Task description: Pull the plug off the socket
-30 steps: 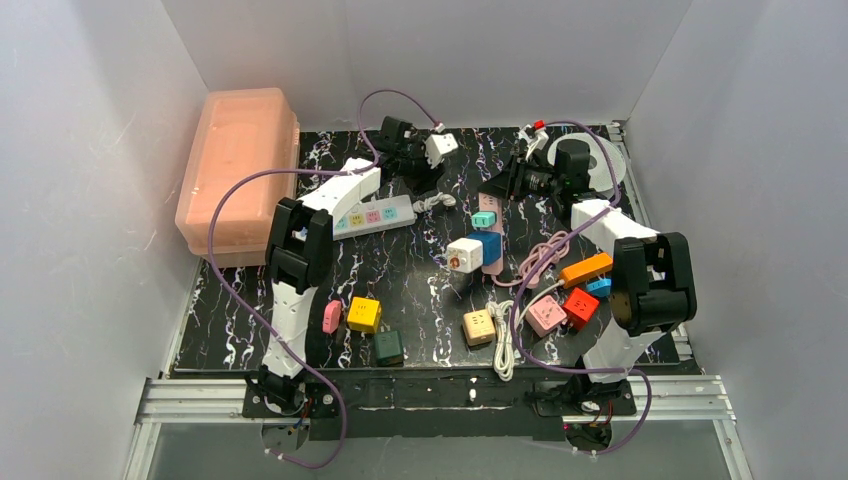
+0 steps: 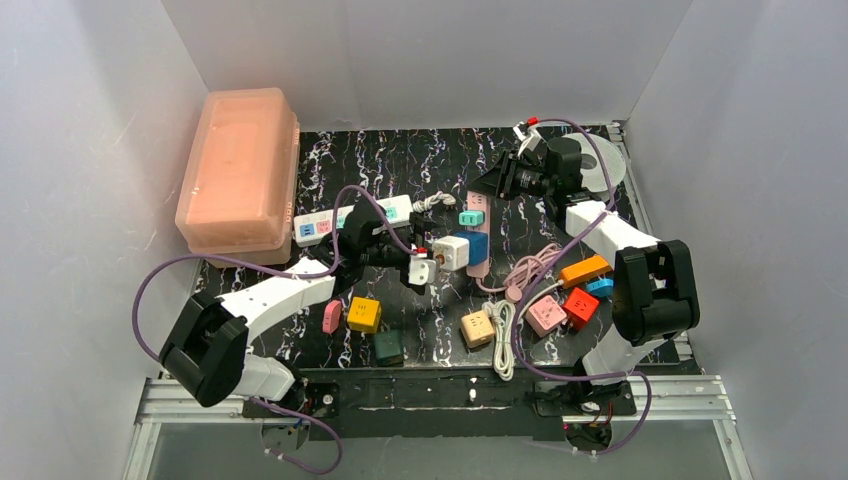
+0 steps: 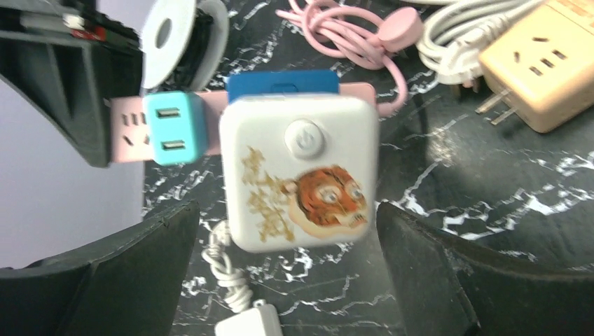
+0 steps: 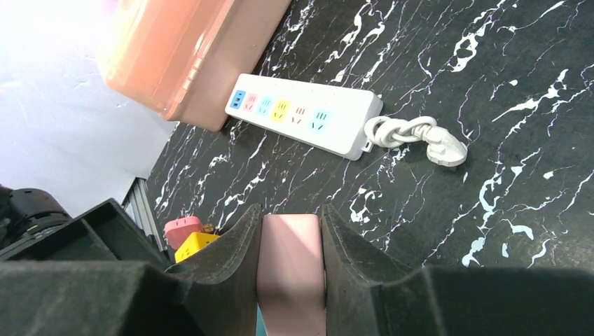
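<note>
A pink power strip point(image 2: 478, 203) carries a teal plug point(image 3: 174, 126), a blue plug point(image 2: 477, 245) and a white cube plug point(image 3: 298, 182) with a tiger picture. My right gripper is shut on the strip's end, which is held up between its fingers. My left gripper is open, its fingers either side of and just short of the white plug, with nothing held.
A white strip point(image 4: 301, 112) with a coiled cable lies at left beside a salmon box point(image 2: 236, 170). Loose adapters such as the yellow one point(image 2: 364, 312), cables and a white disc crowd the front and right.
My left gripper has swung down from the back toward the white plug. The pink strip, with its plugs, has shifted slightly left along with my right gripper.
</note>
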